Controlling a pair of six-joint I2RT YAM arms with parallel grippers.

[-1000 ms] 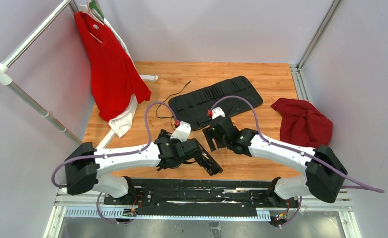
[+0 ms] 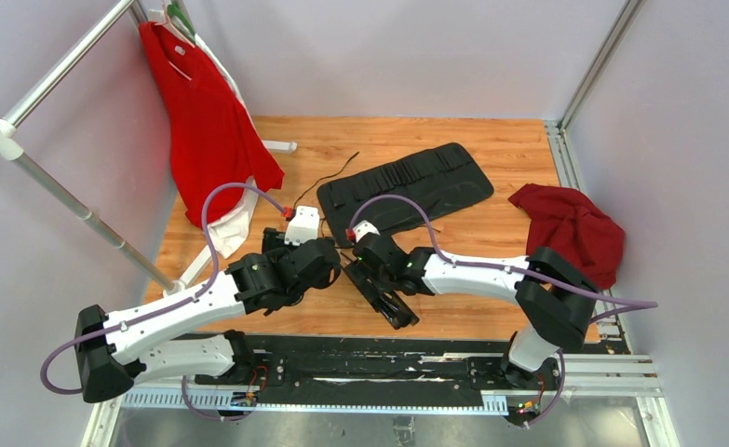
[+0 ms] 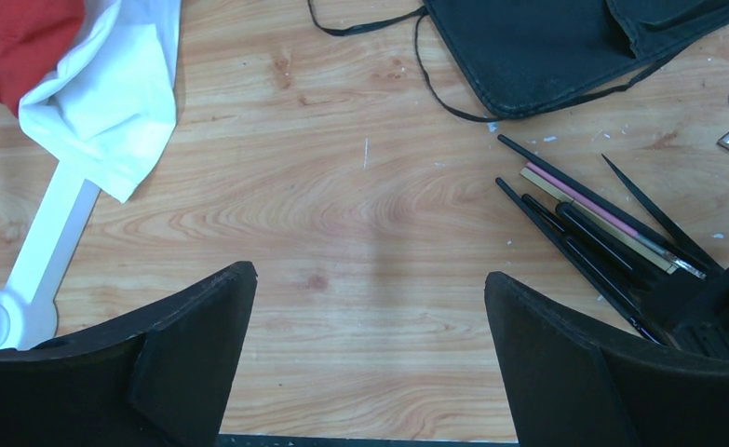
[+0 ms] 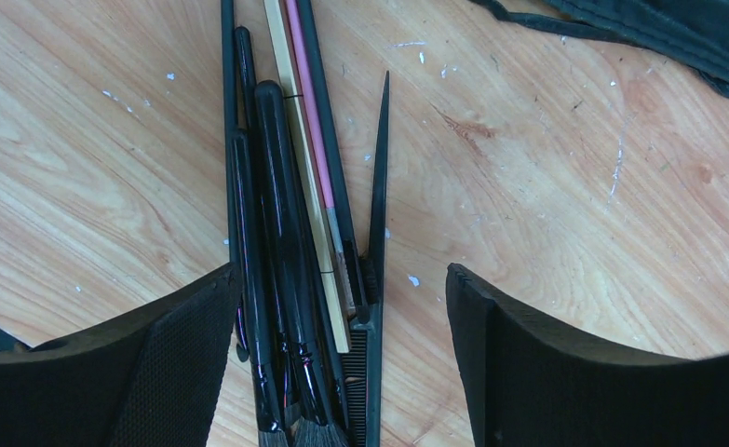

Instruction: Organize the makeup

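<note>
Makeup tools lie in a bundle on the wood. In the right wrist view there are several black-handled brushes (image 4: 286, 233), a pink-handled brush (image 4: 312, 112), a pale wooden stick (image 4: 316, 214) and a black comb (image 4: 376, 205) with a pointed tail. My right gripper is open above this bundle, its fingers on either side and nothing gripped. To the left, over bare wood, my left gripper stands open and empty. Beyond the tools, the black brush roll (image 2: 435, 172) is spread flat, its pockets facing up; none of them visibly holds a brush.
Red clothing (image 2: 197, 121) with a white garment (image 2: 235, 223) hangs on a metal rack (image 2: 90, 219) at the left. A dark red cloth (image 2: 570, 233) lies crumpled at the right. Dark ties (image 3: 370, 28) trail from the roll. The two arms stand close together.
My left arm has drawn back leftward, away from the tools. The right arm has swung left and come over the bundle. Roll and clothes have stayed put.
</note>
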